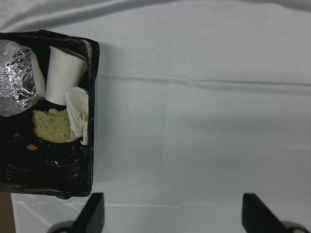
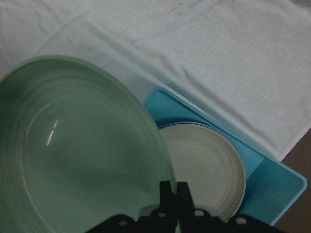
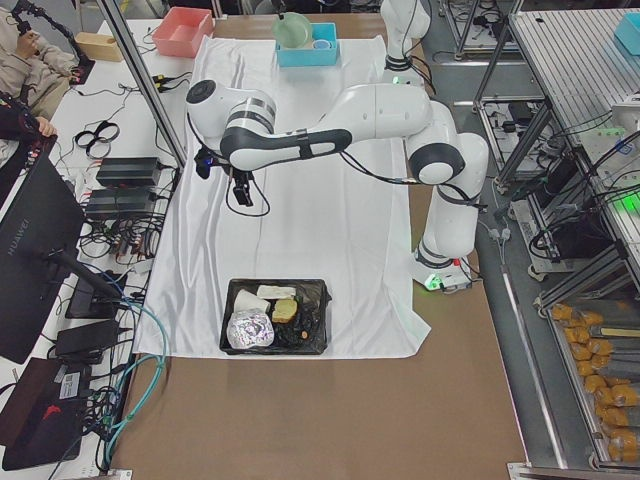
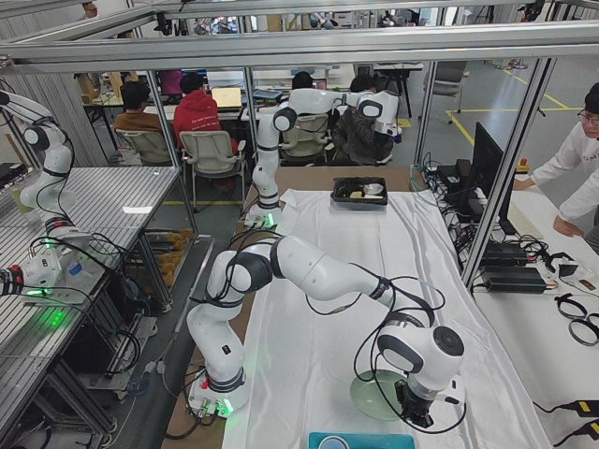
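Note:
My right gripper is shut on the rim of a green plate [image 2: 82, 141], which hangs tilted at the blue bin [image 2: 272, 194]. A cream dish [image 2: 209, 165] sits in that bin. My left gripper stands open over the white cloth, empty, with a black tray [image 1: 73, 170] to one side in its wrist view. The tray holds crumpled foil [image 1: 14, 77], a paper cup [image 1: 63, 73], a piece of bread [image 1: 51, 126] and crumpled paper [image 1: 75, 109].
A pink bin [image 3: 182, 30] stands on the left side table beside a metal upright and cables. The middle of the cloth [image 3: 310, 220] is clear beneath my left arm.

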